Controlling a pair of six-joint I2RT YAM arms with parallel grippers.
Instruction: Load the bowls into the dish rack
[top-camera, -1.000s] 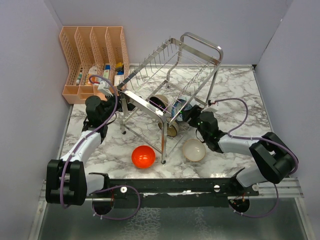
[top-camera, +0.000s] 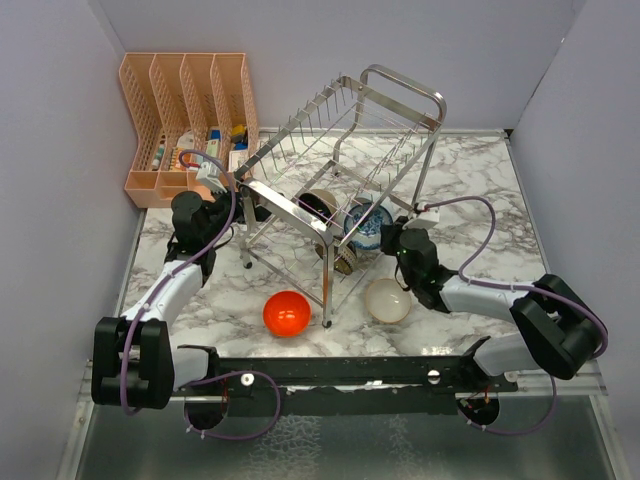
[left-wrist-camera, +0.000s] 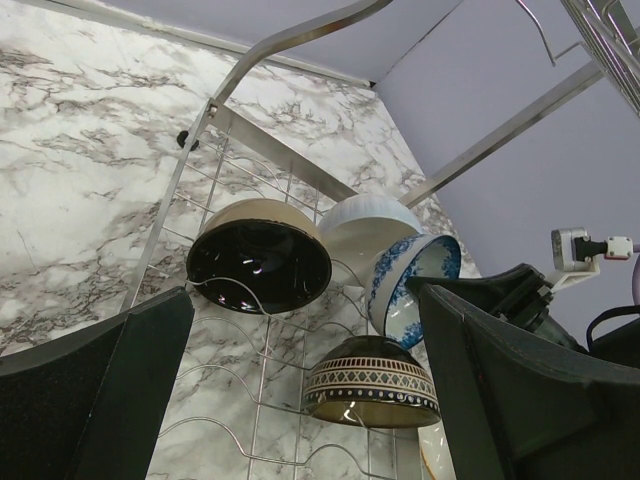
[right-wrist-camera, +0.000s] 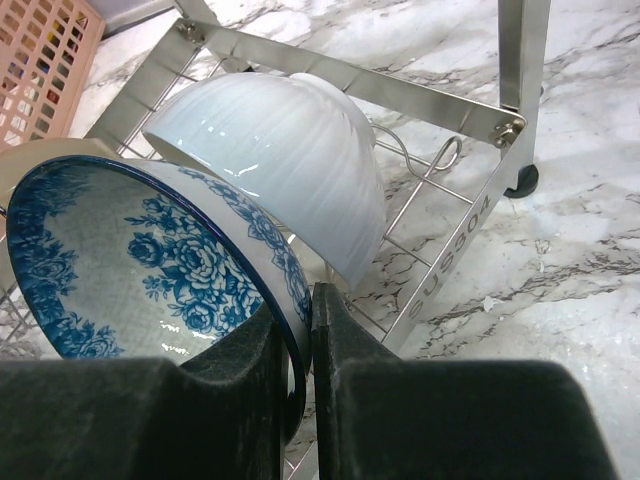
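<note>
My right gripper is shut on the rim of a blue floral bowl (right-wrist-camera: 190, 260) at the right side of the rack's lower tier, beside a white bowl (right-wrist-camera: 260, 150). A black-and-tan bowl (left-wrist-camera: 255, 265) and a patterned bowl (left-wrist-camera: 370, 400) also sit in the rack (top-camera: 327, 280). My left gripper stands open at the rack's left end, its fingers framing the bowls in the left wrist view. On the counter are an orange bowl (top-camera: 286, 314) and a cream bowl (top-camera: 387, 300) in front of the rack.
A peach divided bin (top-camera: 150, 100) with small items stands at the back left. The rack's upper tier is empty. Bare marble lies right of the rack and at the front left.
My right gripper has moved slightly right with the blue bowl, which now shows more of its inside in the top view. The left arm is unchanged.
</note>
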